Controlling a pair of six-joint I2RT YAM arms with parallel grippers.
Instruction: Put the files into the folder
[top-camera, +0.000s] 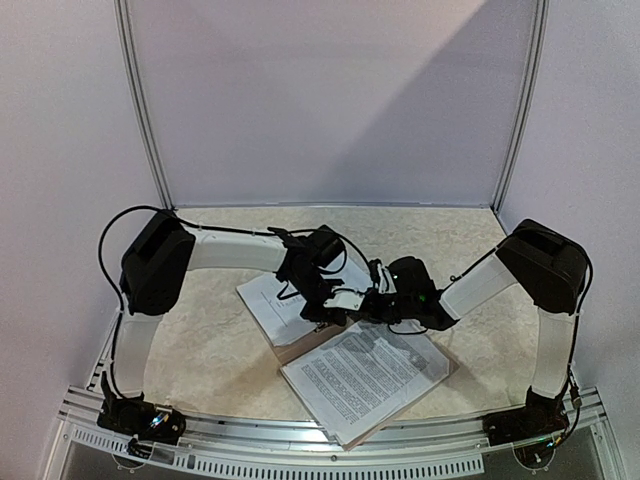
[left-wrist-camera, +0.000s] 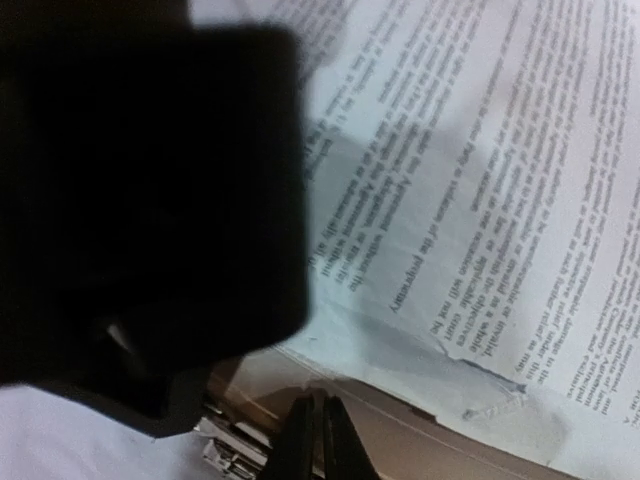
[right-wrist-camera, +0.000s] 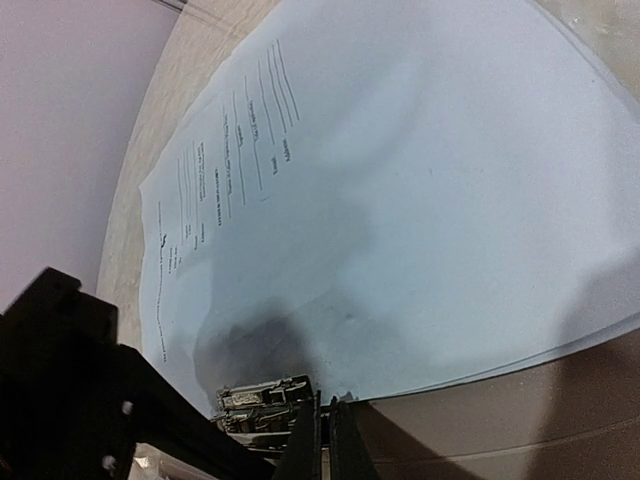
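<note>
The brown folder (top-camera: 300, 348) lies open on the table, its spine strip bare between two lots of paper. White sheets (right-wrist-camera: 420, 220) cover its far half. A printed stack (top-camera: 365, 370) lies on the near half, with a torn edge beside the spine. A metal clip (right-wrist-camera: 265, 405) sits at the spine, mostly hidden from above by the arms. My left gripper is shut over the spine beside the clip. At the clip's other end, my right gripper is shut, fingertips close against it; whether they pinch any part of it cannot be told.
Both grippers are close together over the folder's middle. Bare table (top-camera: 200, 350) lies to the left and behind the folder. A metal rail (top-camera: 250, 430) runs along the front edge, near the stack's corner.
</note>
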